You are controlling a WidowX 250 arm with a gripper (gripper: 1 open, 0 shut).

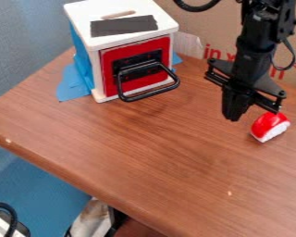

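My black gripper (237,102) hangs above the table at the right, pointing down; whether its fingers are open or shut is unclear. A small red-and-white object (269,126) lies on the wooden table (126,167) just to the right of and below the gripper in the view, with no clear contact between them.
A white box with a red front and black handle (132,69) stands on a blue sheet (71,85) at the back left. Cardboard stands behind the arm. The middle and front of the table are clear.
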